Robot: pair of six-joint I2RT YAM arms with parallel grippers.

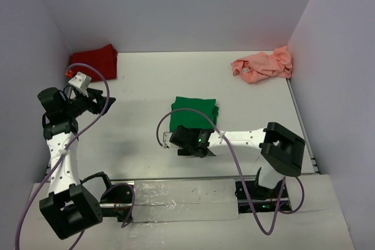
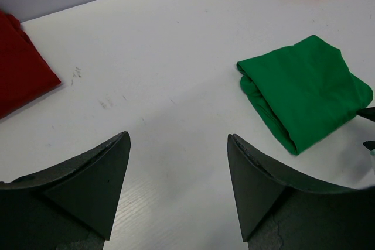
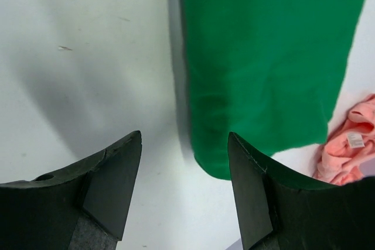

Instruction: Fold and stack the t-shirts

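Observation:
A green T-shirt [image 1: 193, 109] lies folded into a rough square at the table's middle; its near edge fills much of the right wrist view [image 3: 263, 57]. My right gripper is open just at that near edge, with nothing gripped. My left gripper hangs open over the left side of the table, apart from the shirts. A folded red T-shirt [image 1: 94, 61] lies at the back left. A crumpled pink T-shirt [image 1: 261, 65] lies at the back right.
The white table [image 1: 140, 86] is clear between the red and green shirts and along the back middle. Grey walls stand at the back and both sides.

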